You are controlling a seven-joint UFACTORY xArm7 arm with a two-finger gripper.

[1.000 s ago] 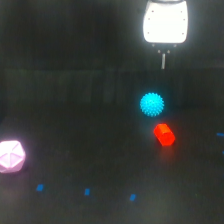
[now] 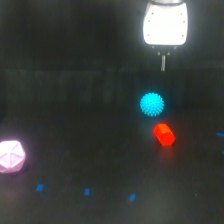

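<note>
At the top right my white gripper point(image 2: 163, 63) hangs with a thin grey finger pointing straight down. Whether it is open or shut does not show at this size, and no object shows at its tip. Beneath it and a little to the left is a spiky cyan ball point(image 2: 152, 105), apart from the finger. Lower and slightly right of the ball lies a small red block point(image 2: 164, 134). A pale pink faceted ball point(image 2: 11, 156) rests at the far left edge.
Several small blue marks dot the dark surface point(image 2: 85, 150), including one blue mark point(image 2: 87, 191) near the front and another blue mark point(image 2: 220, 134) at the right edge. Between the pink ball and the red block the surface is clear.
</note>
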